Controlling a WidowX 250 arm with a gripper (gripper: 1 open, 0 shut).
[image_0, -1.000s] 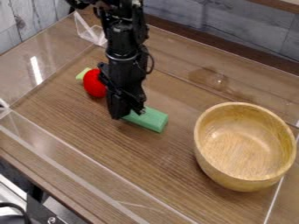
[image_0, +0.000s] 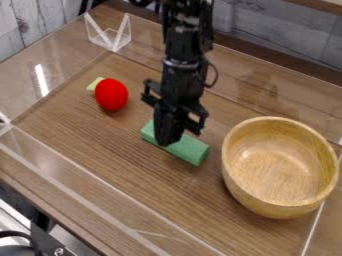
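My black gripper (image_0: 170, 128) is shut, its tip just above the near left end of a green block (image_0: 183, 149) that lies on the wooden table, slightly left of a large tan bowl (image_0: 279, 170). Whether the tip touches the block is hard to tell.
A red round object (image_0: 111, 94) lies at the left, with a small pale green piece behind it. The front and left of the table (image_0: 134, 200) are otherwise clear. The bowl takes up the right side.
The gripper has moved right. The green block now lies a little further right, nearer the bowl, than a second ago.
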